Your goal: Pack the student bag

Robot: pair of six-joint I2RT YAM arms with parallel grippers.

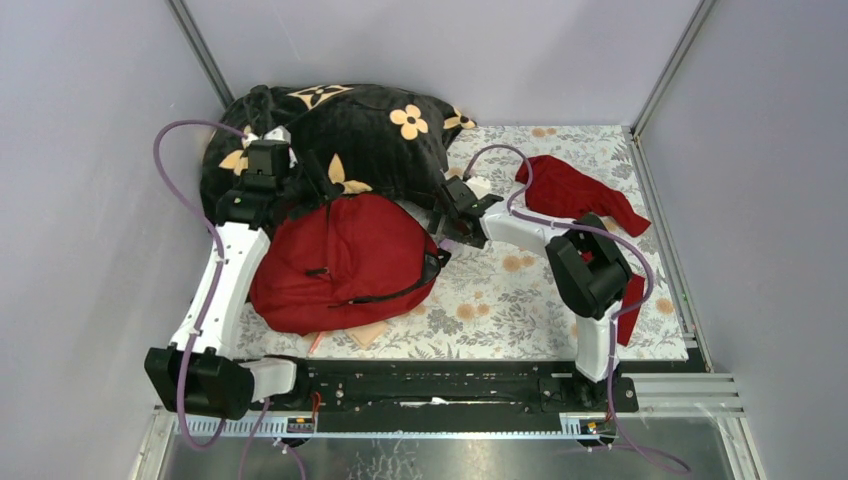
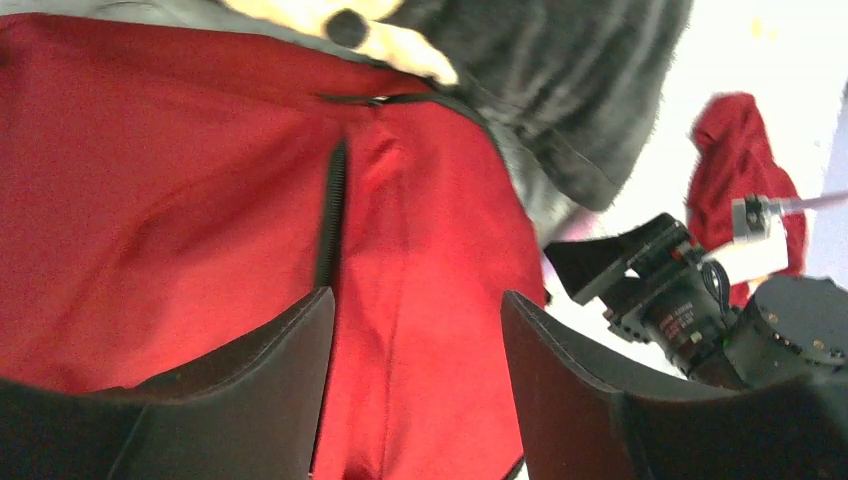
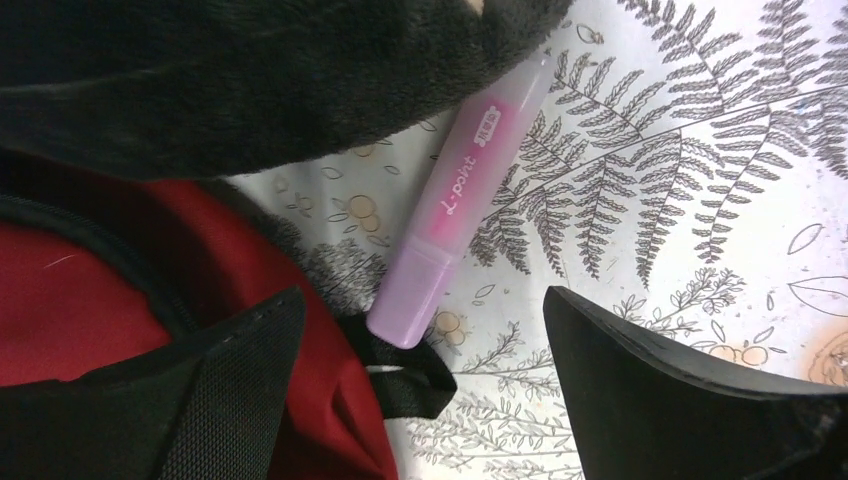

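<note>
The red student bag [image 1: 350, 260] lies on the left half of the table, its top flap folded over so the inside is hidden. Above the bag's back part hovers my left gripper, open, with only red cloth below its fingers. A pink highlighter [image 3: 462, 190] with a lilac cap lies on the table beside the bag's right edge, its far end partly covered by the dark plush. Over the bag's edge and the table, my right gripper is open; the highlighter's cap end lies between its fingers in view, not gripped.
A black patterned plush cushion [image 1: 380, 125] fills the back left. Red cloth [image 1: 580, 190] lies at the right, partly behind the right arm. A tan item [image 1: 367, 334] and an orange stick [image 1: 317, 343] show at the bag's front edge. The table's front middle is clear.
</note>
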